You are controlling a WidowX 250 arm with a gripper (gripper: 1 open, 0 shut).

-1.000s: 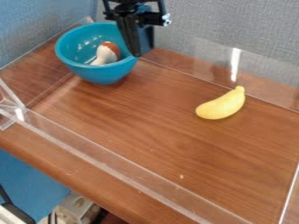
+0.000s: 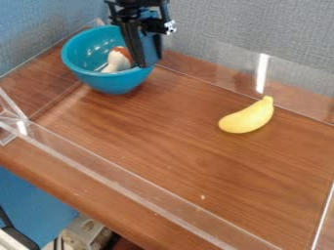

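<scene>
A blue bowl (image 2: 107, 80) stands at the back left of the wooden surface, holding a whitish object with an orange-brown part (image 2: 117, 61). The black gripper (image 2: 141, 61) reaches down from the top over the right part of the bowl, beside that object; its fingers are shut as far as shows, with nothing clearly between them. A yellow banana (image 2: 247, 116) lies on the wood at the right, apart from the bowl.
Clear plastic walls (image 2: 131, 186) edge the wooden surface (image 2: 170, 166). Grey padded walls stand behind and at the left. The middle and front of the surface are clear.
The gripper has shifted slightly left and down at the bowl's right part. The bowl and banana look unmoved.
</scene>
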